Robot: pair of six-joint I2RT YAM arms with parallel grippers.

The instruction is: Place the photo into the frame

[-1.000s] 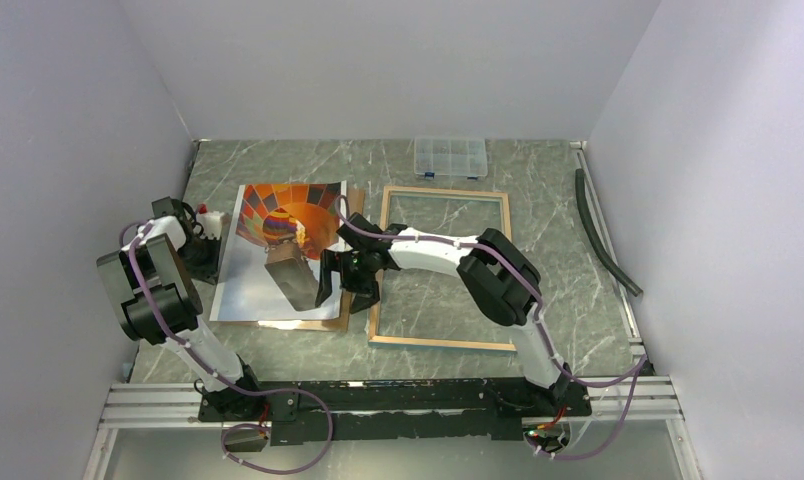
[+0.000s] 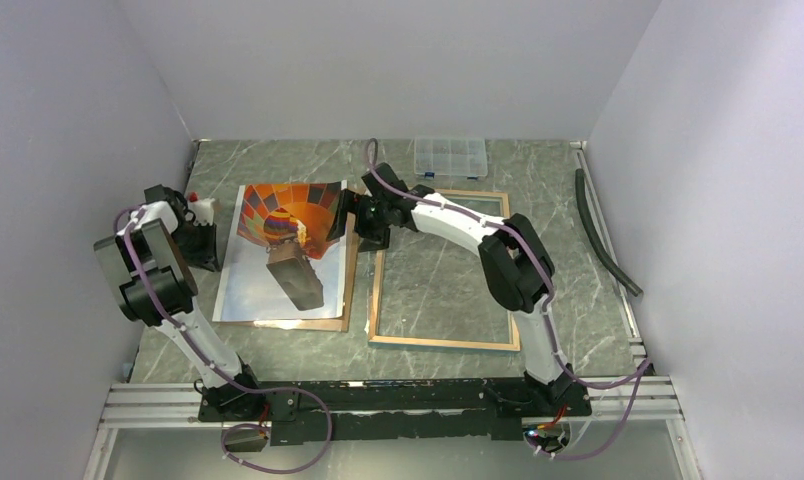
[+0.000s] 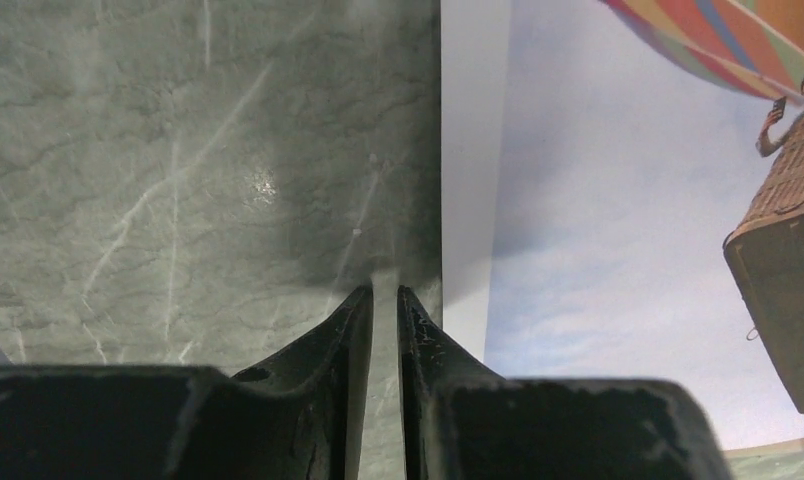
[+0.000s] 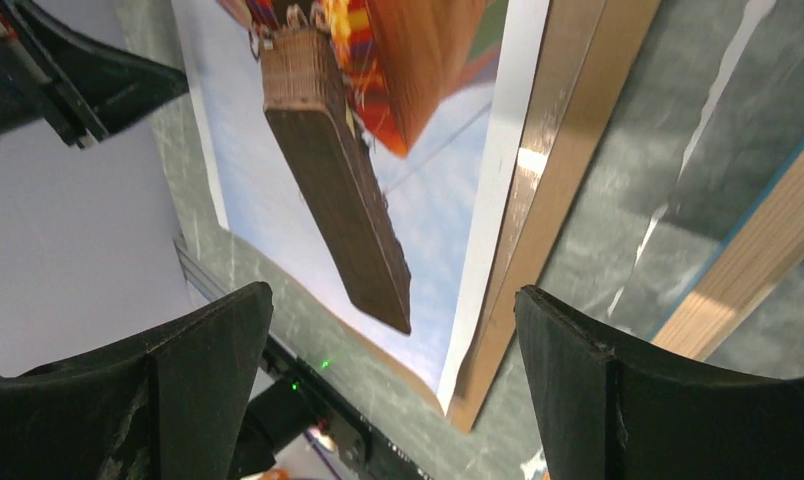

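The photo (image 2: pixel 250 278), a hot-air balloon print with a white border, lies flat on a brown backing board (image 2: pixel 350 290) that shows along its right and near edges. My left gripper is just left of the photo's left border, over bare table. Its fingertips stand close together with a narrow gap, and nothing shows between them. Above the photo's right edge is my right gripper, its fingers wide apart and empty. To the right lies the wooden frame (image 2: pixel 443 344), with the right arm covering part of it.
A clear plastic box (image 2: pixel 450 158) sits at the back, behind the frame. A dark tube (image 2: pixel 603 235) runs along the table's right edge. Bare table (image 2: pixel 568 300) shows between the frame and that tube.
My right gripper has moved toward the far side along the photo's right edge and slightly right. The left gripper has shifted only a little. The frame is where it was.
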